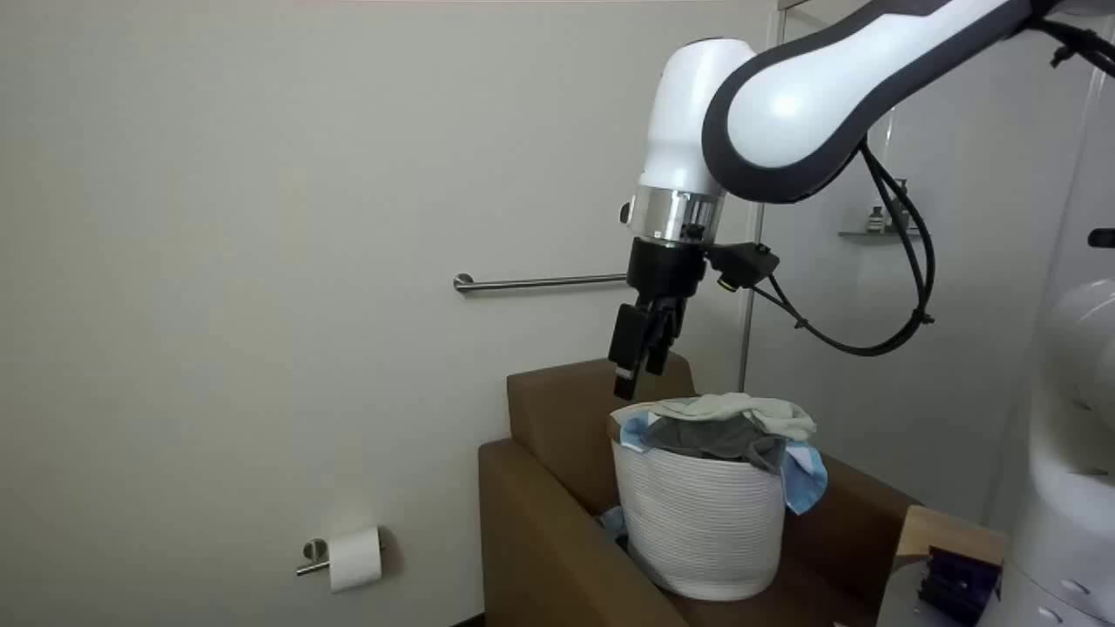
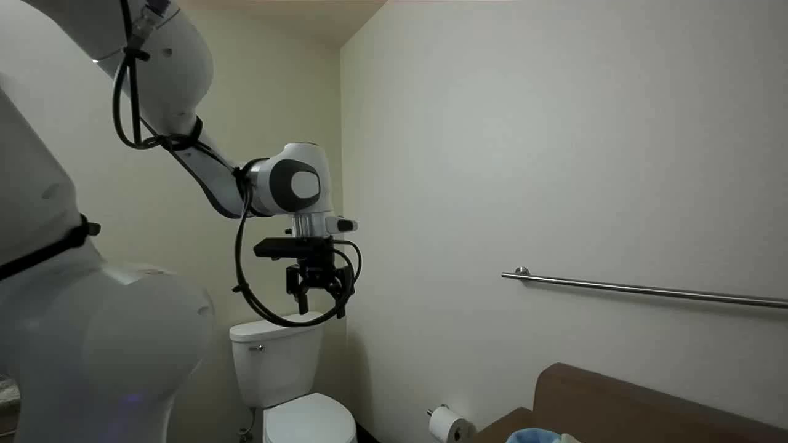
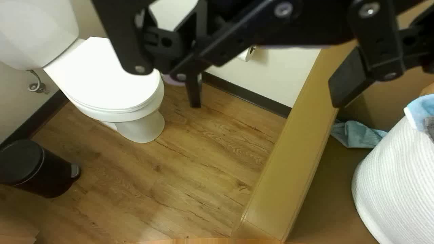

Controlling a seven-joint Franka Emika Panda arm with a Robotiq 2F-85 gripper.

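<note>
My gripper is open and empty, its two fingers spread wide over the floor and the chair arm in the wrist view. In exterior view 2 the gripper (image 2: 322, 310) hangs in the air, fingers pointing down, above the level of the toilet tank. A white ribbed basket (image 1: 702, 522) stands on the brown chair, heaped with cloths: a pale one (image 1: 747, 409) on top, a dark grey one (image 1: 711, 437) beneath, and a blue one (image 1: 802, 476) hanging over the rim. Another blue-grey cloth (image 3: 358, 134) lies on the seat beside the basket.
The brown chair (image 3: 284, 170) stands by the wall, with a metal grab bar (image 2: 643, 292) above. A white toilet (image 3: 110, 77) and a black pedal bin (image 3: 36, 166) flank open wooden floor (image 3: 179, 175). A toilet roll (image 1: 354, 559) hangs on the wall.
</note>
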